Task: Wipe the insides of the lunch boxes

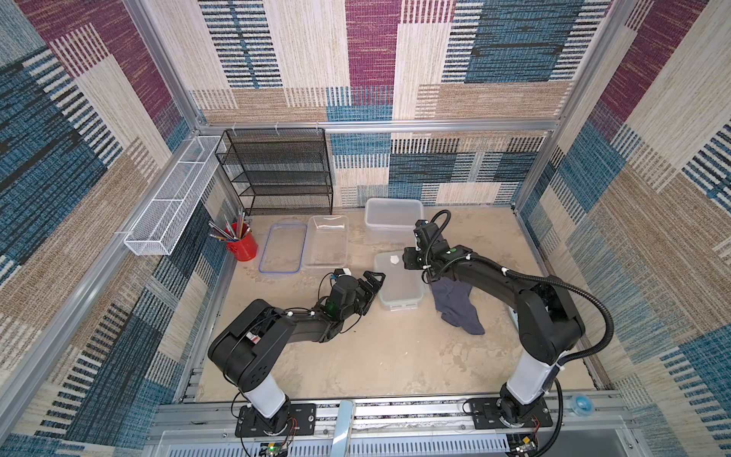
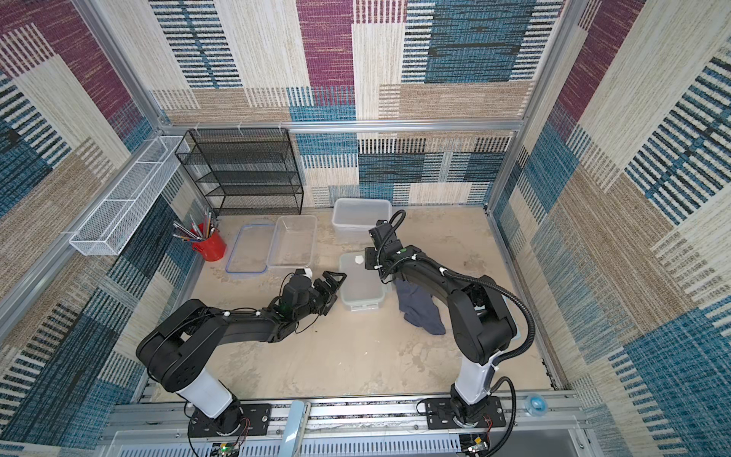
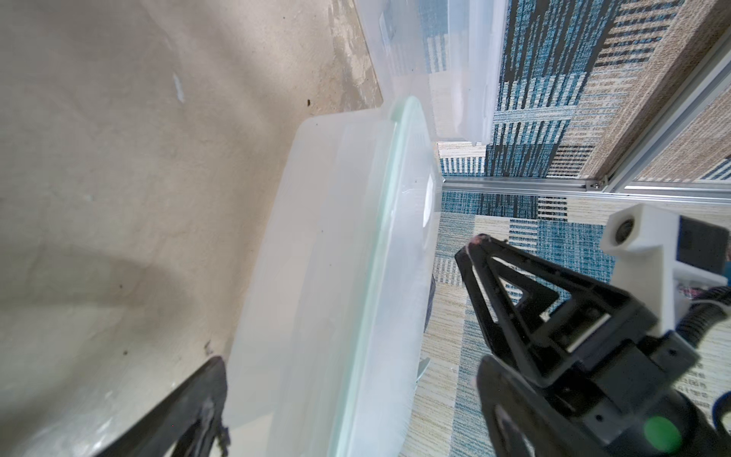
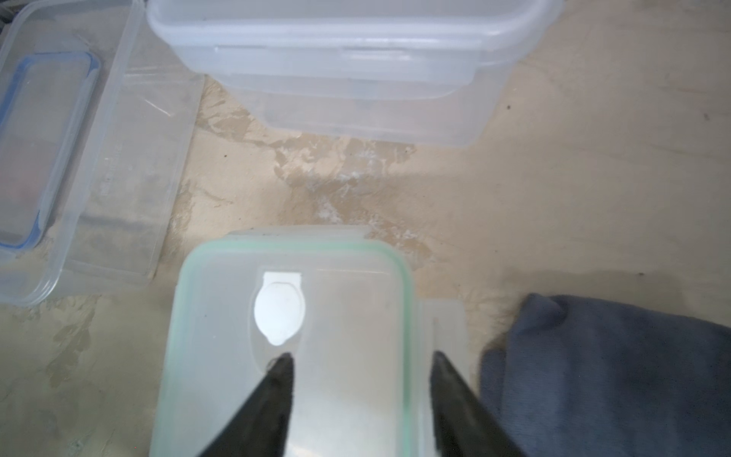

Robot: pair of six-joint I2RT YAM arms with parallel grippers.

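Note:
A lidded lunch box (image 1: 399,283) with a pale green seal and white vent tab sits mid-table. My left gripper (image 1: 374,285) stands open at its left side, with nothing between its fingers. My right gripper (image 1: 411,257) is over the box's back right; in the right wrist view its fingertips are apart above the lid, nothing held. A dark grey cloth (image 4: 609,373) lies crumpled right of the box. Behind are a clear box (image 1: 393,209) and, to the left, another clear box (image 1: 325,236) beside a blue-rimmed lid (image 1: 274,247).
A red cup of pens (image 1: 242,247) stands at the left, near a black wire rack (image 1: 274,182) and a hanging white mesh basket (image 1: 163,205). The front of the table (image 1: 411,365) is largely clear.

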